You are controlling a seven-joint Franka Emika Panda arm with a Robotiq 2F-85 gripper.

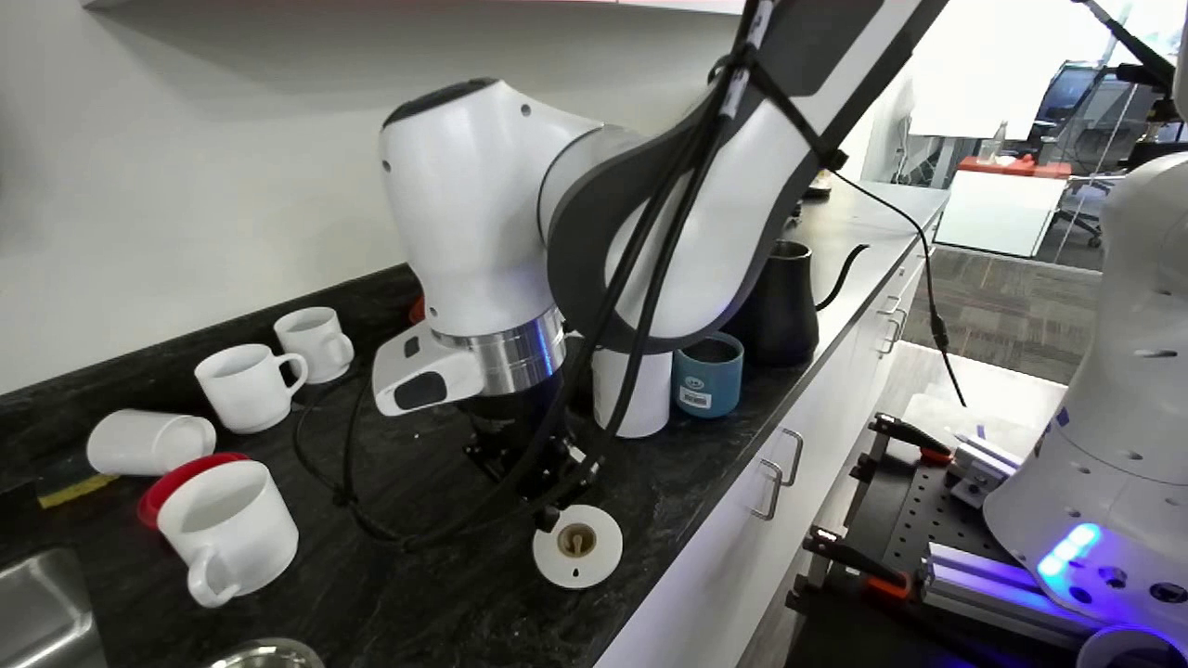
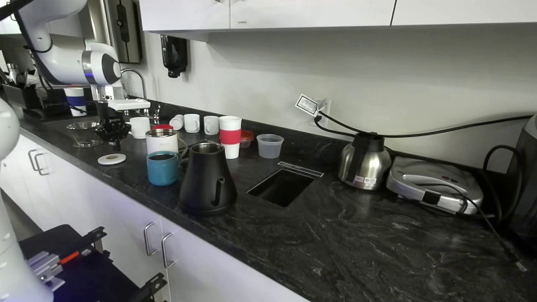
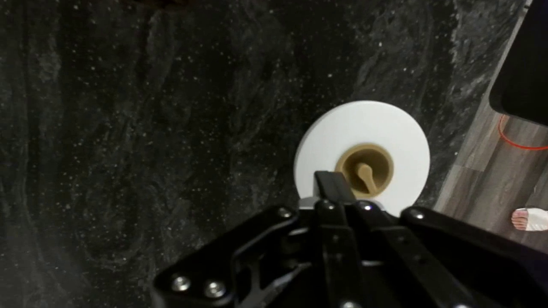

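Observation:
A round white lid [image 1: 596, 553] with a tan recessed centre and a small knob lies flat on the dark counter near its front edge. In the wrist view, the fingertips of my gripper overlap the near part of the lid [image 3: 406, 149], just beside the tan recess. The fingers are closed together, with nothing visible between them. From the second exterior view, my gripper [image 2: 116, 147] points down close above the lid [image 2: 111, 159]; whether they touch cannot be told.
Several white mugs [image 1: 228, 529] stand or lie toward the wall. Along the counter are a white canister [image 2: 162, 143], a teal mug [image 2: 162, 171], a black kettle [image 2: 206, 181] and a red-banded cup [image 2: 230, 136]. A glass bowl [image 2: 84, 133] sits near the sink.

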